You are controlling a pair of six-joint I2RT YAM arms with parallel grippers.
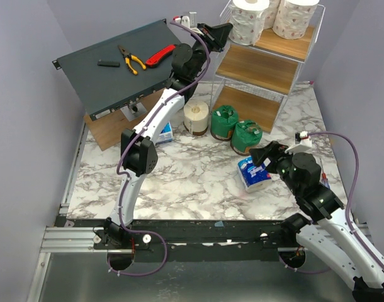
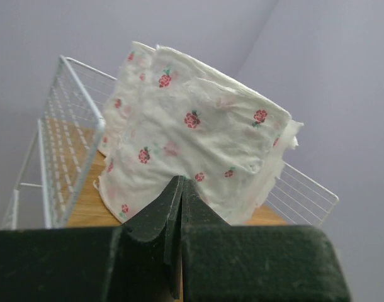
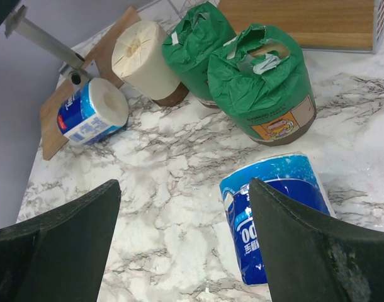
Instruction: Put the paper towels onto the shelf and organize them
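On the top board of the shelf [image 1: 284,44] stand floral-wrapped paper towel rolls, the nearest [image 1: 247,24] close to its left front corner. My left gripper [image 1: 227,31] is just left of that roll. In the left wrist view its fingers [image 2: 155,220] meet with nothing between them, in front of the floral roll [image 2: 192,119]. My right gripper stands open above the table, a blue-and-white pack [image 3: 277,201] lying beyond and partly behind its right finger. Two green-wrapped rolls [image 3: 261,88] and a cream roll [image 3: 141,60] stand by the shelf's foot.
The middle and bottom boards [image 1: 248,107] of the shelf are bare. At the left, a raised dark panel [image 1: 116,63] carries pliers and a red cutter. Another blue-and-white pack [image 3: 94,113] lies below it. The marble table's [image 1: 186,182] middle is clear.
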